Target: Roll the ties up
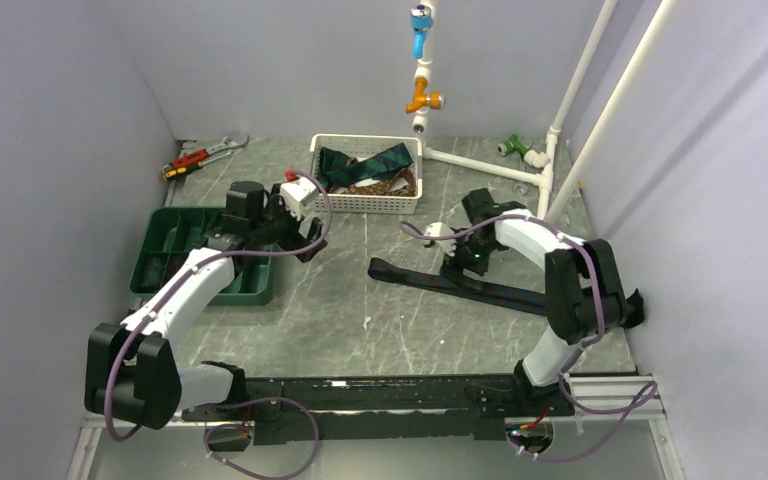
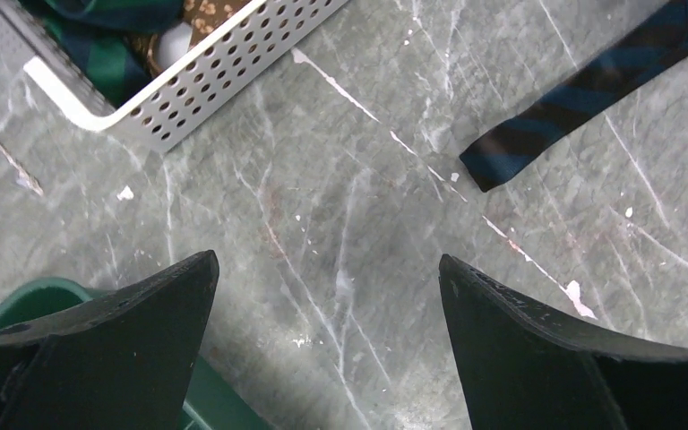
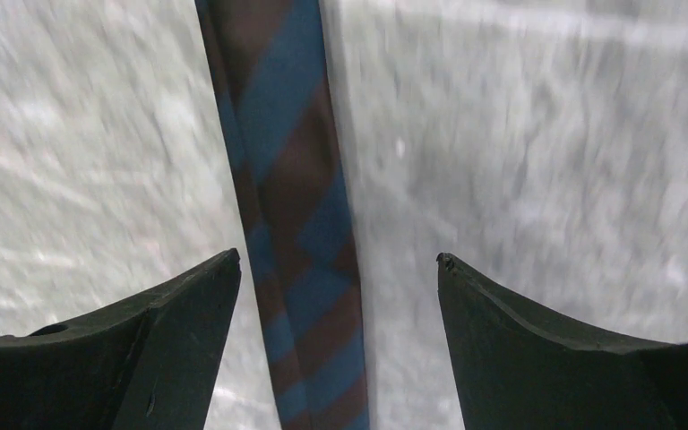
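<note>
A dark blue and brown striped tie [image 1: 410,276] lies flat across the right half of the table; its near end shows at upper right of the left wrist view [image 2: 573,98] and its length runs down the middle of the right wrist view [image 3: 291,206]. My right gripper [image 1: 457,262] hangs over the tie, its fingers parted either side of it with nothing visibly held. My left gripper [image 1: 310,240] is open and empty above bare table, left of the tie's end, near the green tray.
A white basket [image 1: 365,205] of ties stands at the back. A green divided tray [image 1: 260,290] sits left, tools [image 1: 200,160] behind it. White pipes [image 1: 480,163] and valves occupy the back right. The front middle is clear.
</note>
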